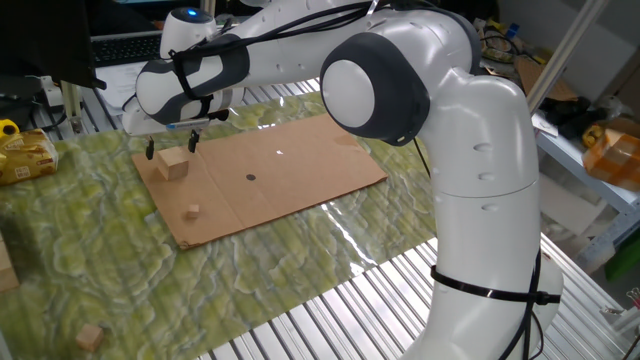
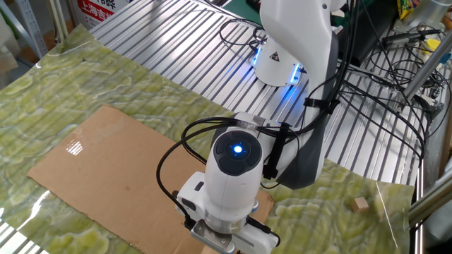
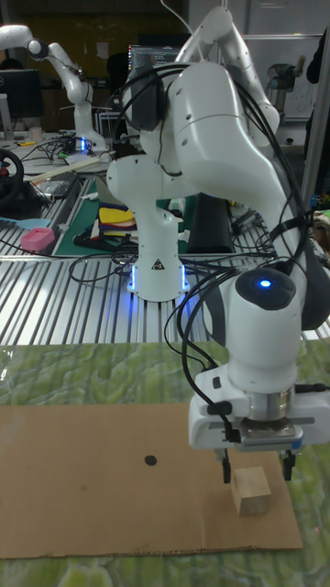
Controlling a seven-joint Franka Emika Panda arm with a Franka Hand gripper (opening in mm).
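Observation:
A pale wooden cube rests near one end of the brown cardboard sheet. My gripper hangs over it, its two black fingers wide apart. In exterior view 3 the gripper is open, with the larger cube below and between the line of its fingers. They do not appear to grip it. A much smaller wooden cube sits on the same sheet, nearer the camera. From exterior view 2 the arm's wrist is seen from above, and the fingers and the larger cube are hidden.
A black round spot marks the cardboard, whose middle is otherwise bare. Another wooden block lies on the green marbled cover. A yellow package stands at the left edge. Cables loop around the wrist.

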